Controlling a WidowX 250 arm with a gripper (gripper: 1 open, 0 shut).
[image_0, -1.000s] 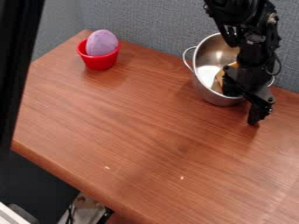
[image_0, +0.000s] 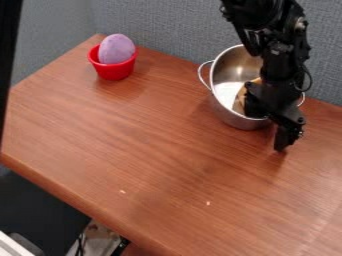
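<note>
A steel pot (image_0: 226, 76) with two handles stands at the back right of the wooden table. Something tan and yellowish lies inside it, mostly hidden behind my arm. My black gripper (image_0: 277, 131) is over the pot's right front side, angled down toward its rim and the table beside it; I cannot make out clearly how its fingers stand or whether anything is between them.
A red cup (image_0: 112, 67) holding a purple egg-shaped object (image_0: 116, 48) stands at the back left. The front and middle of the wooden table (image_0: 134, 160) are clear. A grey padded wall runs along the back.
My arm and gripper have shifted a little to the left and down. The pot has moved slightly left and toward the front.
</note>
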